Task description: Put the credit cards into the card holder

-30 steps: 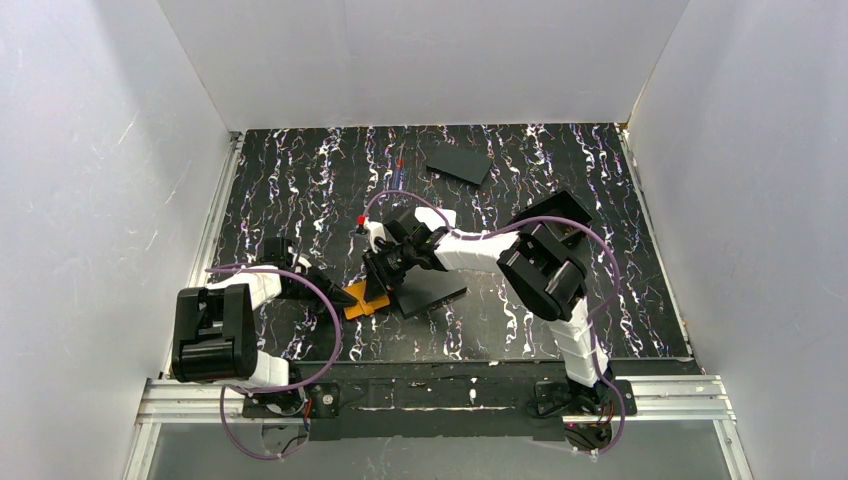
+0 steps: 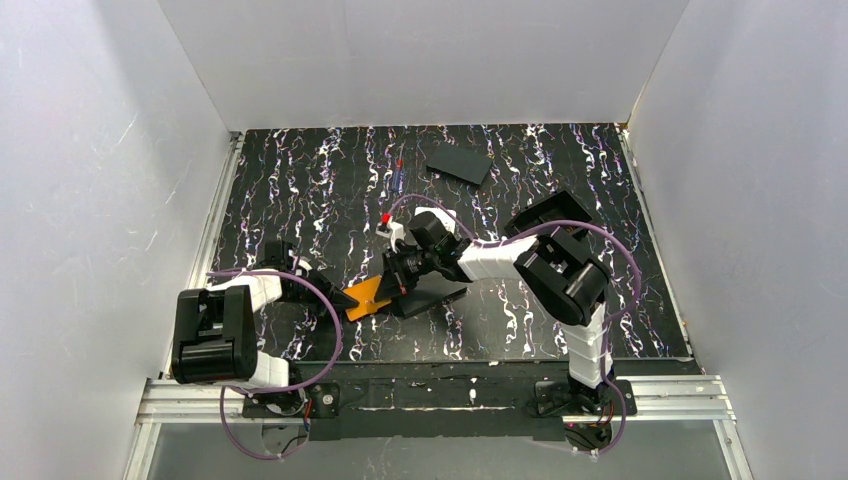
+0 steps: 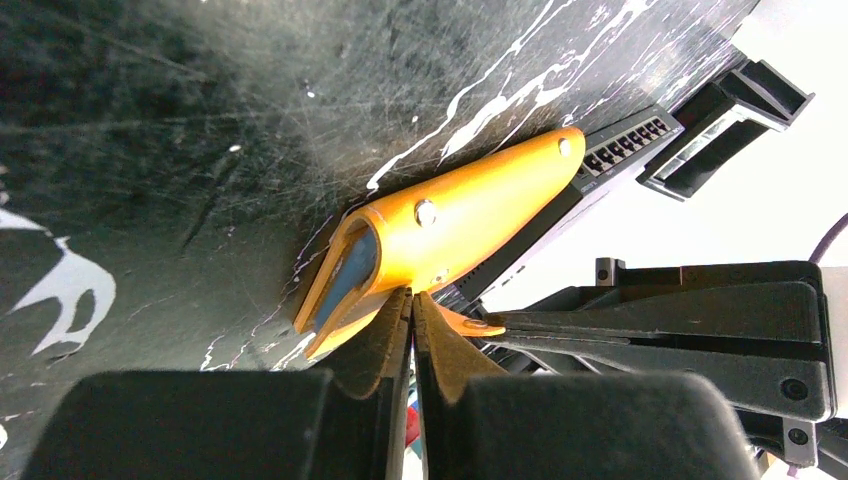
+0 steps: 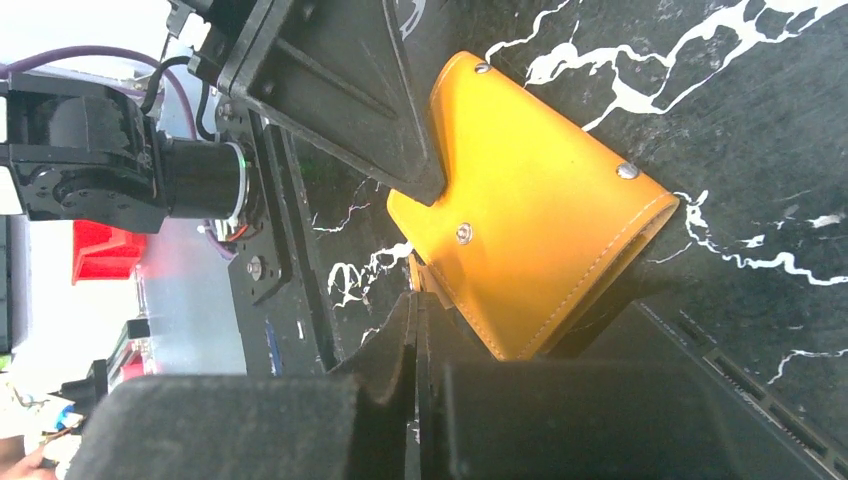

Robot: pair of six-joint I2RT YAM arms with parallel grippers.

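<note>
The orange card holder (image 2: 363, 300) lies folded on the dark marbled table between both grippers. A bluish-grey card (image 3: 352, 275) shows inside its open end in the left wrist view. My left gripper is shut, its tips against the holder's edge; whether they pinch a layer there is hidden. In the right wrist view a left finger (image 4: 425, 180) rests over the orange leather. My right gripper is shut at the other side, a narrow orange flap (image 4: 420, 275) of the holder at its fingertips, apparently pinched. No loose card can be made out.
A black device with ports (image 3: 630, 145) lies close beside the holder, partly under the right arm. Behind are a dark slab (image 2: 460, 163), a screwdriver (image 2: 397, 178), a white piece (image 2: 440, 216) and an open black box (image 2: 555, 208). Table at back left is clear.
My right gripper has shifted to the right, away from the left one, and more orange shows beside its tips. The left arm has stayed put.
</note>
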